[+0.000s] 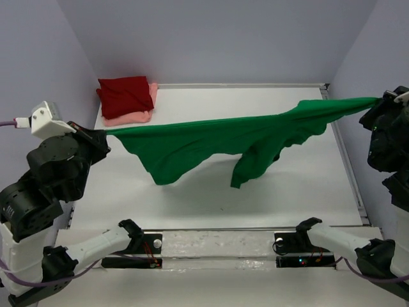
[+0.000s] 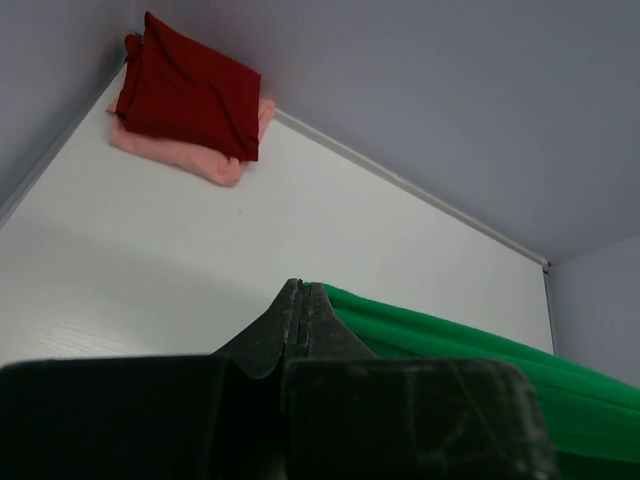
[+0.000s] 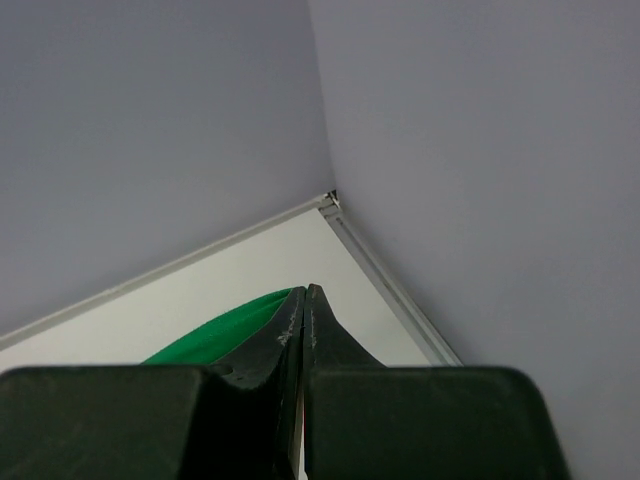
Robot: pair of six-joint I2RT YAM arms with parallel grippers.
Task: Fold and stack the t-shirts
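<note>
A green t-shirt (image 1: 211, 146) hangs stretched between my two grippers, its upper edge drawn nearly straight and its lower part dangling in uneven points over the white table. My left gripper (image 1: 106, 132) is shut on one end of the cloth; in the left wrist view the green fabric (image 2: 440, 335) runs off to the right from the closed fingertips. Shut on the other end is my right gripper (image 1: 383, 97). From the right wrist view, a strip of green cloth (image 3: 215, 335) trails left from its tips.
Folded red cloth (image 1: 126, 96) lies on folded pink cloth (image 1: 128, 118) in the table's back left corner. Grey walls stand close on both sides and behind. The white table (image 1: 192, 204) is bare under the shirt.
</note>
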